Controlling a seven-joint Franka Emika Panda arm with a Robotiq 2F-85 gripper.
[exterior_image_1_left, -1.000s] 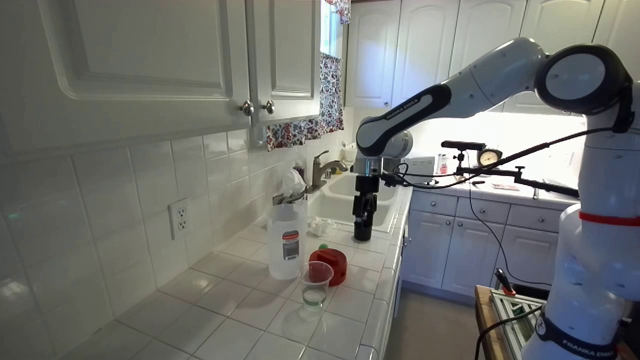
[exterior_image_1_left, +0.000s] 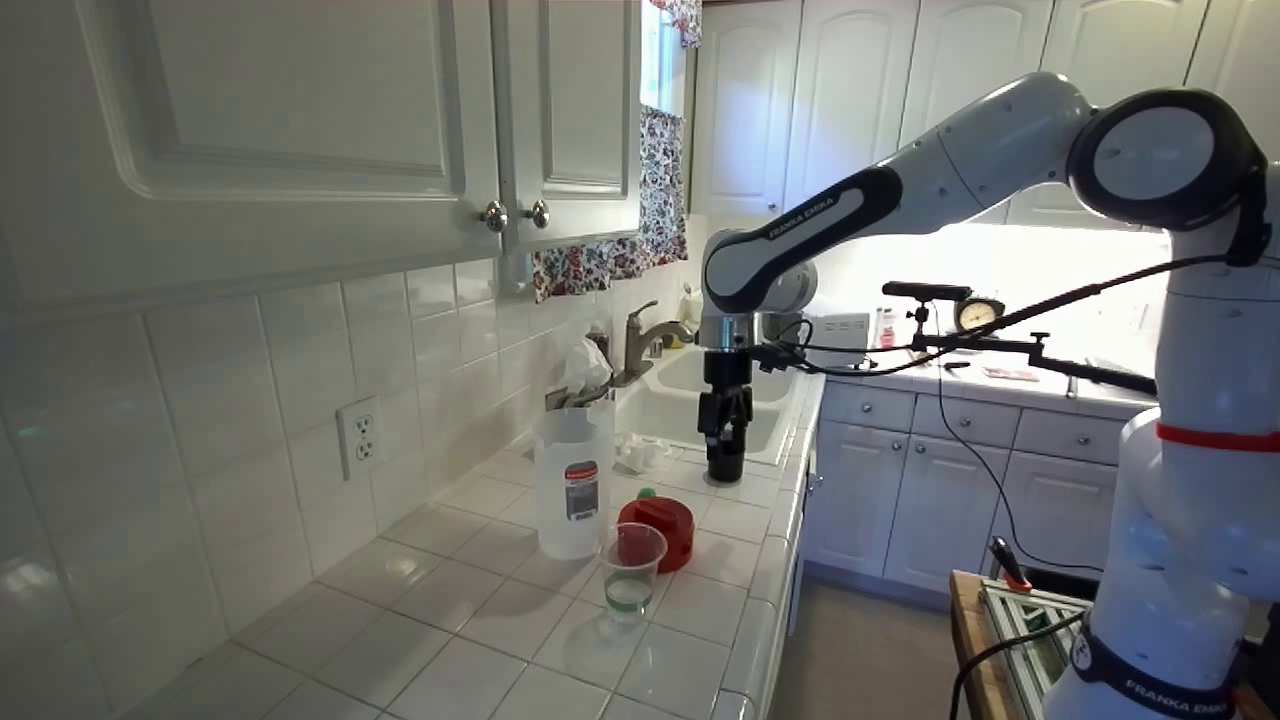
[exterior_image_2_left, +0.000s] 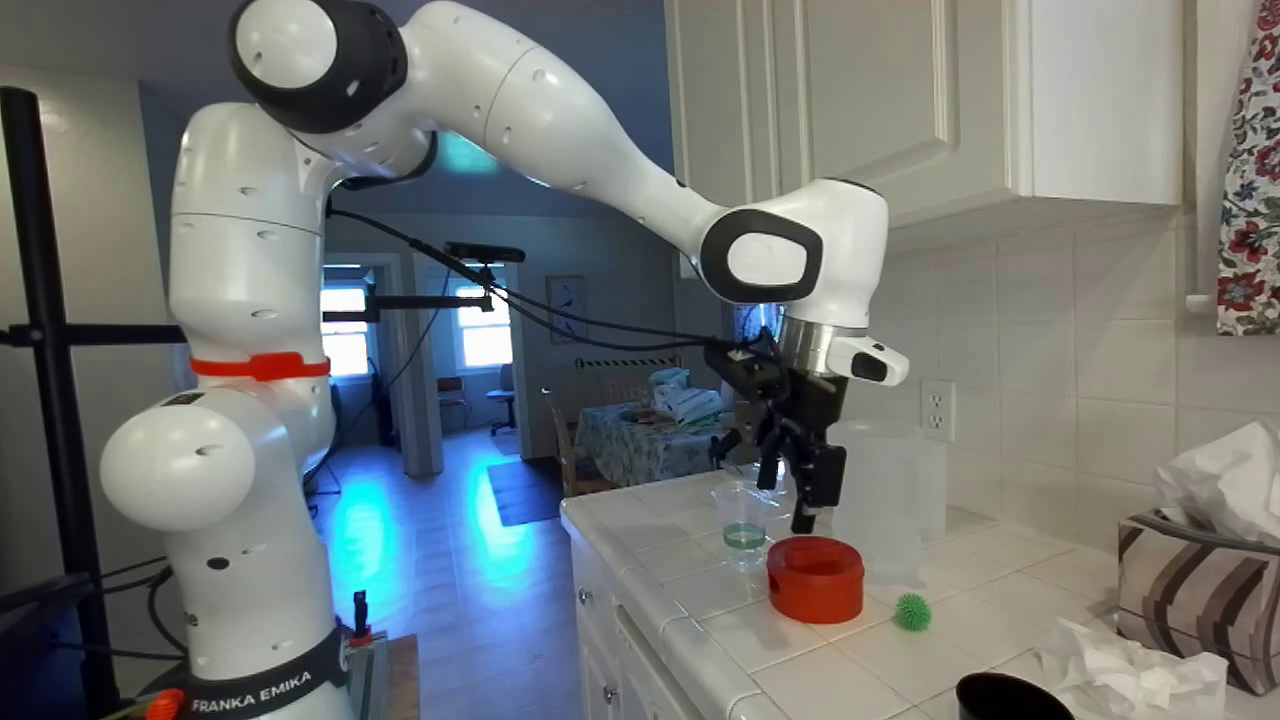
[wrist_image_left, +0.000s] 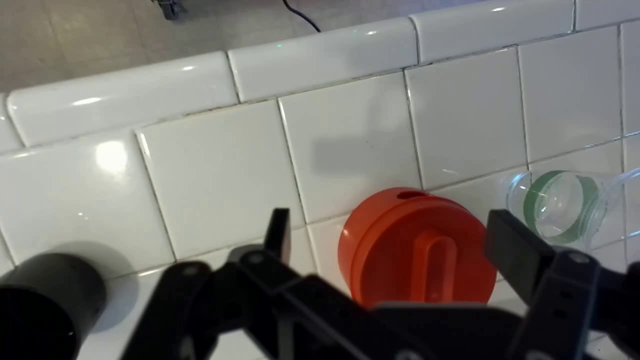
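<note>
My gripper (exterior_image_2_left: 787, 494) stands open above the counter, pointing down, with nothing held. A red round container (exterior_image_2_left: 816, 581) with a lid handle sits on the tiles under it. From the wrist view, that red container (wrist_image_left: 390, 258) shows between the two spread fingers, nearer the right one. Beside it stands a clear plastic cup (exterior_image_1_left: 631, 574) with a green band near its base. A small spiky green ball (exterior_image_2_left: 913, 612) lies close to the container on the other side; the wrist view does not show it. A black cup (wrist_image_left: 57, 288) is at that view's lower left.
A tall translucent jug (exterior_image_1_left: 572, 480) stands near the wall behind the container. Crumpled tissue (exterior_image_2_left: 1128, 674) and a striped tissue box (exterior_image_2_left: 1200, 594) occupy the counter toward the sink (exterior_image_1_left: 648, 416). Bare tiles run along the counter's front edge (wrist_image_left: 324, 57).
The arm's wrist and gripper have shifted slightly left in exterior view 1, toward the tiled wall. The objects on the counter have stayed in place.
</note>
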